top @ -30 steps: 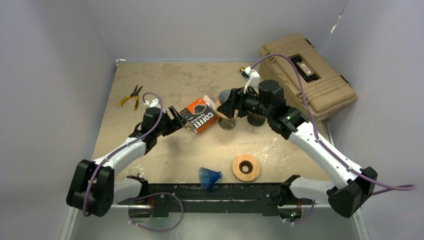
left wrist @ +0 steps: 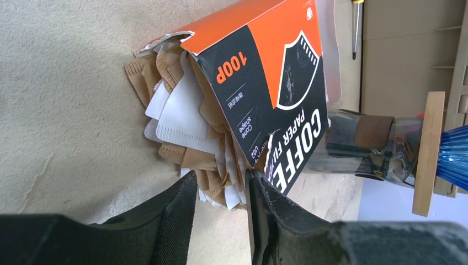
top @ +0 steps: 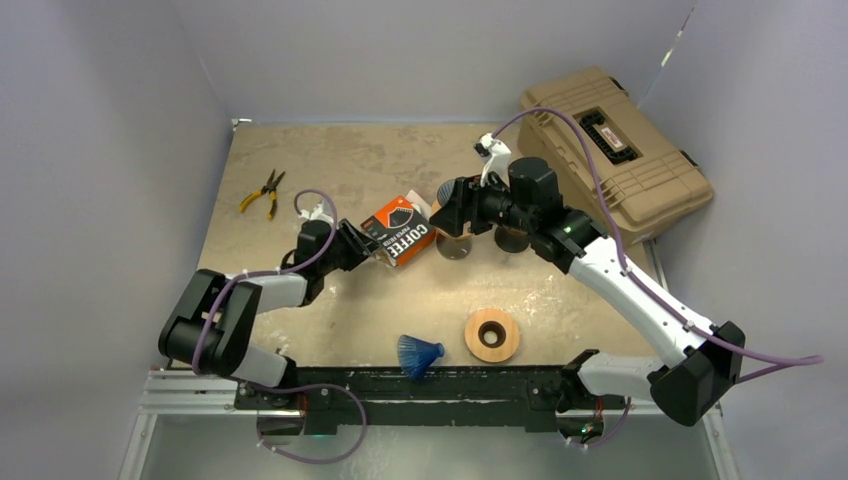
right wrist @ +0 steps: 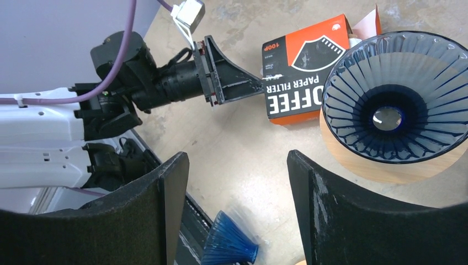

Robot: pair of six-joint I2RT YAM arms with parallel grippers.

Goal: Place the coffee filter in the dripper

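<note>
The orange and black coffee filter box (top: 398, 228) (left wrist: 276, 77) (right wrist: 303, 72) lies on the table, brown and white filters (left wrist: 182, 116) protruding from its open end. My left gripper (top: 365, 242) is at that end, fingertips part open beside the filters; whether paper sits between them is unclear. A dark ribbed dripper (right wrist: 394, 69) stands on a wooden stand (right wrist: 381, 174) right of the box. My right gripper (top: 450, 215) hangs over that area, part open with nothing visible between its fingers.
A blue cone (top: 419, 354) and wooden ring (top: 506, 335) lie near the front edge. Yellow pliers (top: 247, 201) lie at the back left. A tan case (top: 620, 170) fills the back right.
My left gripper has moved right to the box's open end, and its fingers have drawn closer together. The right arm has shifted slightly left.
</note>
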